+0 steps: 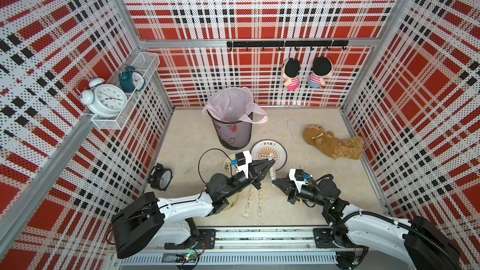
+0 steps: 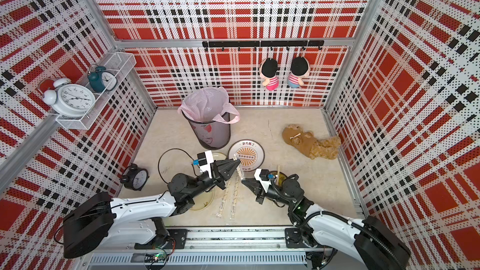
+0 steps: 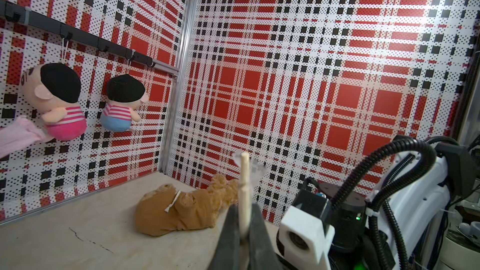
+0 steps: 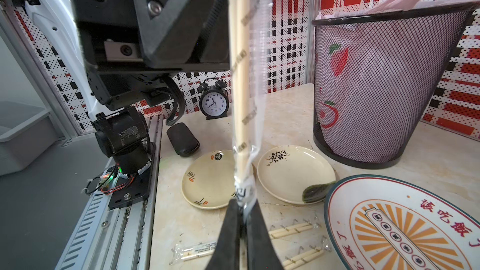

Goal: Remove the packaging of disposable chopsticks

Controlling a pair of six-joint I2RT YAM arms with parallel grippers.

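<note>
A pair of wooden chopsticks (image 4: 241,80) stands upright in clear printed plastic packaging (image 4: 257,70), held between both grippers. My right gripper is shut on the crumpled lower end of the packaging. Higher up, my left gripper (image 1: 273,161) is shut on the chopsticks; in the left wrist view their top (image 3: 244,170) sticks up from between its fingers, with a loose flap of clear film (image 3: 257,169) around it. Whether film also lies between the left fingertips cannot be told. Other wrapped chopsticks (image 1: 248,204) lie on the table below.
A round plate with a sunburst (image 1: 269,146) lies behind the grippers, and a lined waste bin (image 1: 232,132) stands further back. Cream plates (image 4: 210,190) sit to the left. A brown plush toy (image 1: 332,142) occupies the right; table around it is clear.
</note>
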